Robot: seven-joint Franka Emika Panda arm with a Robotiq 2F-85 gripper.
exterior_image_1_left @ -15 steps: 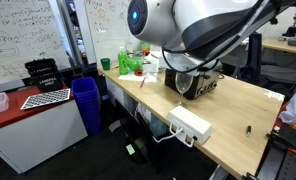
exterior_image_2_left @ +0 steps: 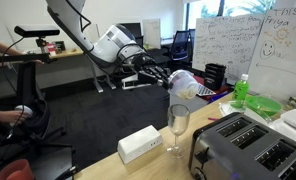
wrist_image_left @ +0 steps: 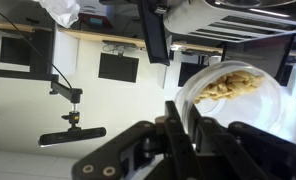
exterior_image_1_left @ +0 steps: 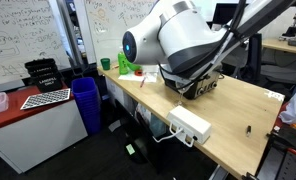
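A clear cup (wrist_image_left: 260,108) with yellow-brown pieces inside fills the right of the wrist view, tilted relative to the camera. My gripper is shut on its near wall. In exterior view 2 the whitish cup (exterior_image_2_left: 185,86) hangs in the air at the end of the arm, and the gripper (exterior_image_2_left: 172,76) holds it from the left. Below it, a stemmed glass (exterior_image_2_left: 178,117) stands upright on the table, apart from the cup. The glass looks empty. In exterior view 1 the arm largely hides the cup.
A toaster (exterior_image_2_left: 231,135) stands close to the stemmed glass. A white box (exterior_image_2_left: 140,144) lies on the wooden table (exterior_image_1_left: 223,145) nearer the front edge. Farther along are a green bottle (exterior_image_2_left: 241,91) and a green bowl (exterior_image_2_left: 263,104). Bare tabletop shows beside the white box.
In exterior view 1 the upper arm has swung lower and the wrist has shifted over the table near the stemmed glass. The glass, toaster and white box have not moved.
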